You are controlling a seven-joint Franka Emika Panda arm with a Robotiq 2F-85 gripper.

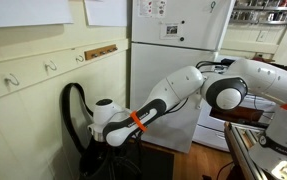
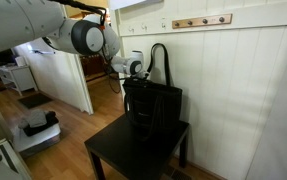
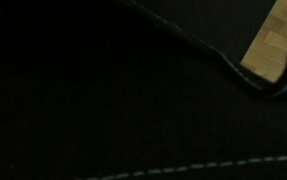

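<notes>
A black bag (image 2: 155, 112) with a tall looped strap (image 1: 65, 112) stands on a black table (image 2: 105, 148), close to the white panelled wall. My gripper (image 1: 95, 141) points down at the bag's top opening, on the side away from the strap's peak. Its fingers are open, though the fingertips are hard to make out against the black cloth. In the wrist view, dark fabric (image 3: 113, 110) with pale stitching fills nearly everything, very close to the camera. Nothing shows gripped.
Metal hooks (image 1: 50, 66) and a wooden hook rail (image 2: 204, 20) are mounted on the wall above the bag. A white cabinet (image 1: 171, 72) stands behind the arm. Wooden floor (image 2: 68, 150) is open beside the table.
</notes>
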